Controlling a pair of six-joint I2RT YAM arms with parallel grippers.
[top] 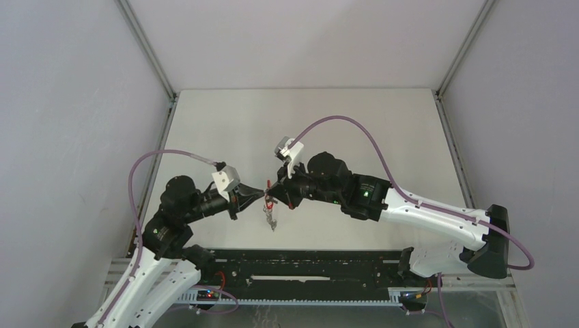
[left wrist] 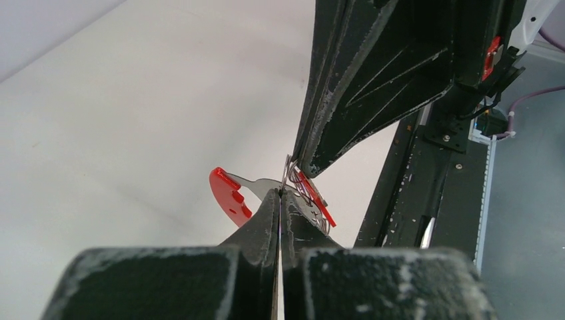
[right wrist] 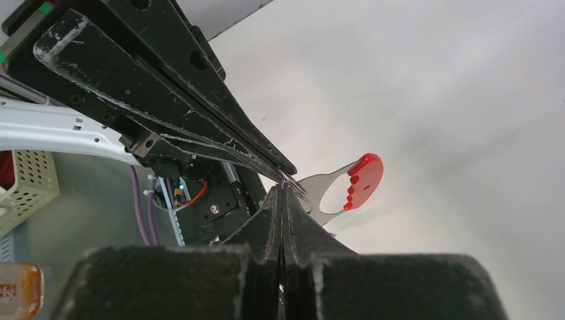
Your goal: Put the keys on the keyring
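Both grippers meet tip to tip around a thin wire keyring [left wrist: 294, 175] held above the table. My left gripper is shut, with a strand of ring wire at its tips. Opposite it, my right gripper is also shut, and ring wire reaches its tips too. A flat metal piece with a red toothed end [right wrist: 365, 181] hangs from the ring on the far side. On the near side, a red strip [left wrist: 318, 200] shows in the left wrist view. Silvery pieces [top: 272, 222] dangle below in the top view, too small to tell apart.
The white table [top: 218, 123] is bare around the grippers. Along its front edge runs a dark rail [top: 300, 268] with a white strip lying on it. A cream basket [right wrist: 32, 183] and an orange-labelled container [right wrist: 20, 291] stand off the table.
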